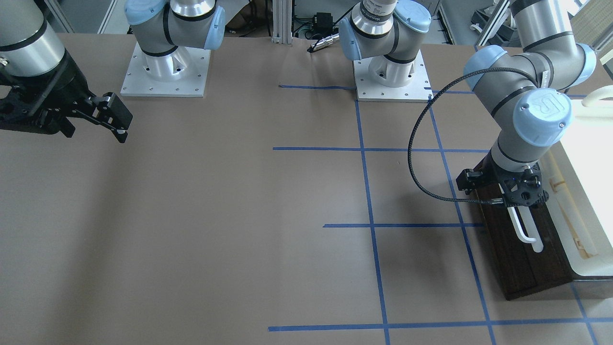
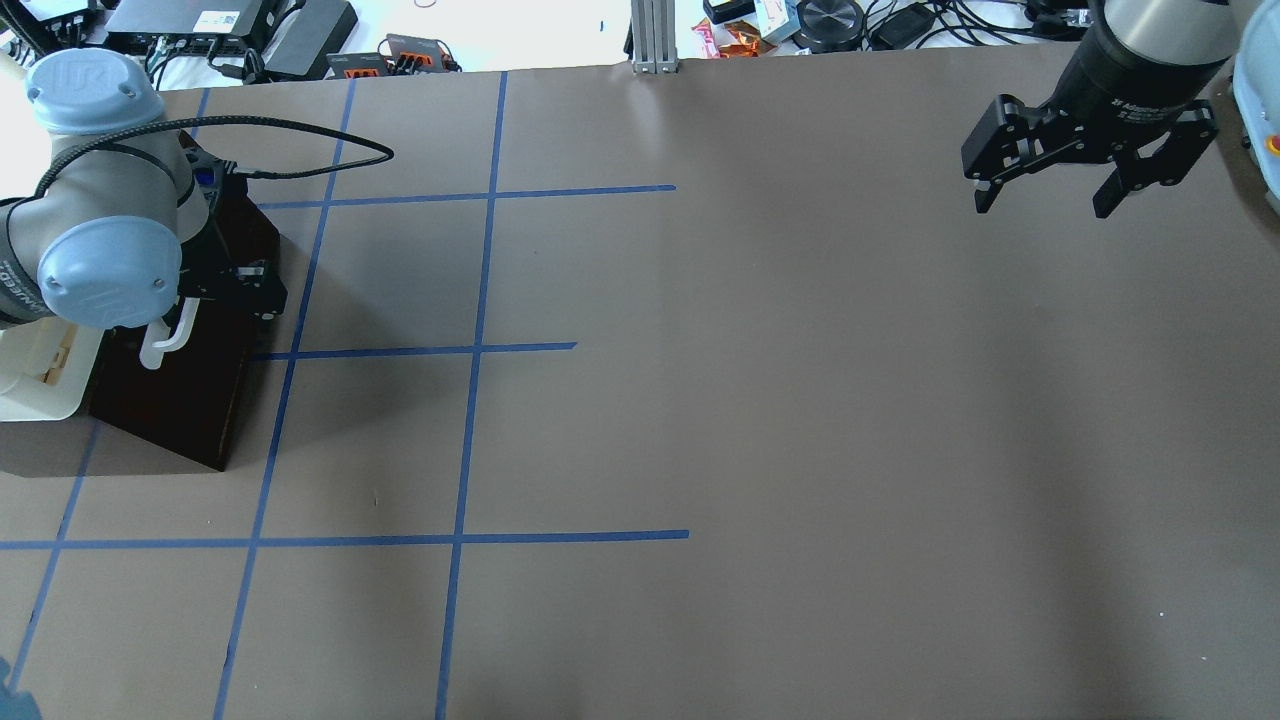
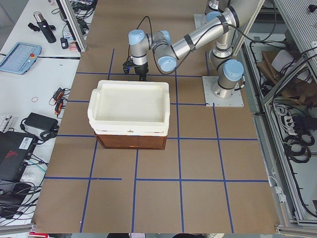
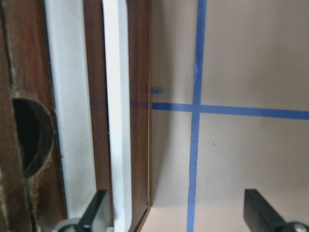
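Observation:
My gripper [image 1: 502,185] is low at the dark wooden side of a box [image 1: 526,270], beside a white handle [image 1: 531,239]. In the left wrist view, its fingertips [image 4: 96,215] [image 4: 260,215] stand wide apart, one over the white strips [image 4: 118,116] on the brown wood [image 4: 140,116], the other over bare table; nothing shows held between them. The box has a white open tray top [image 3: 129,107], seen in the left view. In the top view the arm hides much of the box.
Other arms stand at the back [image 1: 391,69] and at the front view's left, where a black gripper [image 1: 97,120] hangs over the table. The taped table [image 1: 287,201] beside the box is clear.

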